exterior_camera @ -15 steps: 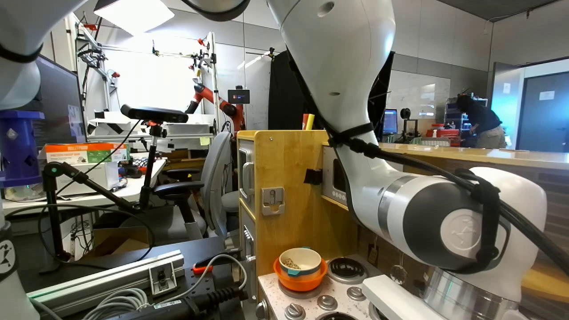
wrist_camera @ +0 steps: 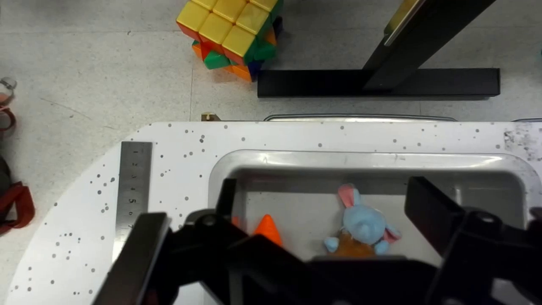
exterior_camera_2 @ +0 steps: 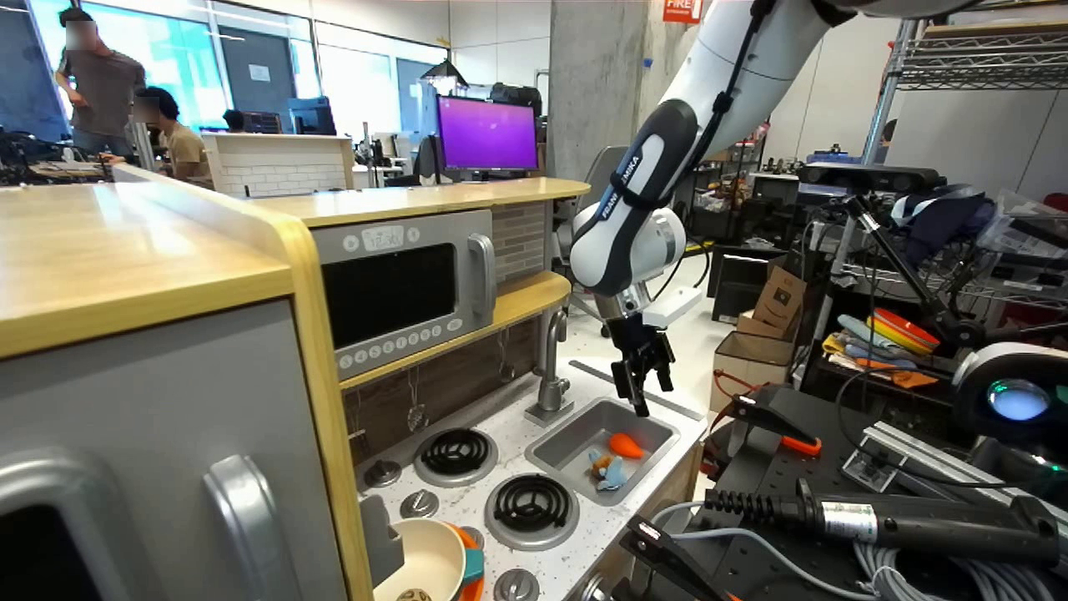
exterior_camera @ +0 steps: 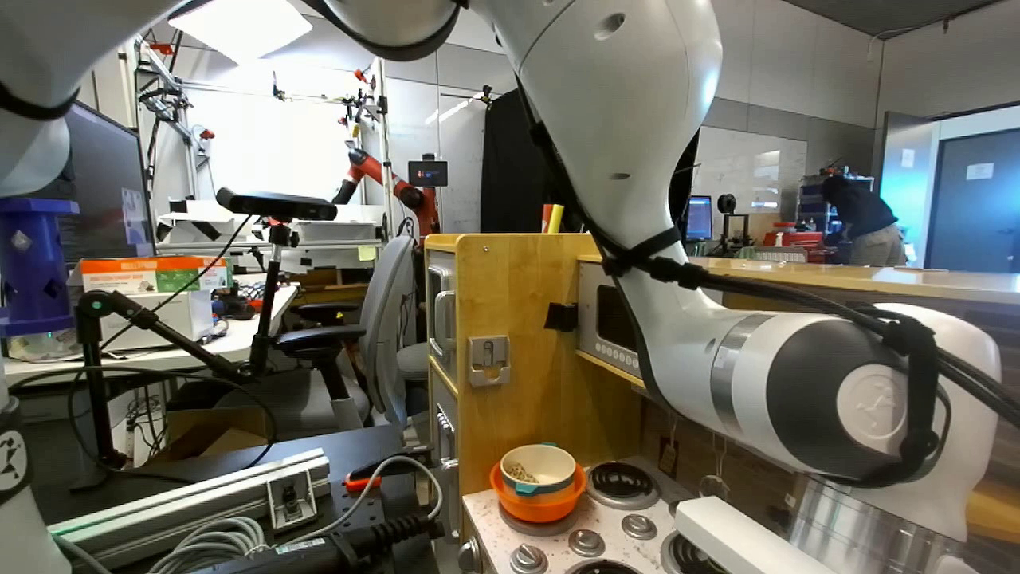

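Observation:
My gripper [exterior_camera_2: 647, 389] is open above the grey sink [exterior_camera_2: 541, 456], pointing down with nothing between its fingers. In the wrist view, a light-blue plush toy [wrist_camera: 363, 223] with pink ears and a brown part lies on the sink floor, in the span between the two spread fingers. Near the left finger, an orange object [wrist_camera: 268, 229] shows its pointed end; the rest is covered by the gripper. Exterior view 2 shows that orange piece [exterior_camera_2: 627, 445] lying near the sink's far side, beside the toy. Exterior view 1 does not show the gripper's fingers.
A faucet [exterior_camera_2: 551, 362] rises at the sink's back edge. Burners and a cream pot [exterior_camera: 538, 465] in an orange bowl [exterior_camera: 541, 508] occupy the stove. A microwave [exterior_camera_2: 412, 290] overhangs the counter. Past the counter edge sits a large puzzle cube [wrist_camera: 231, 28].
In exterior view 1, the arm has shifted to the right and slightly down. The pot and bowl have stayed in place.

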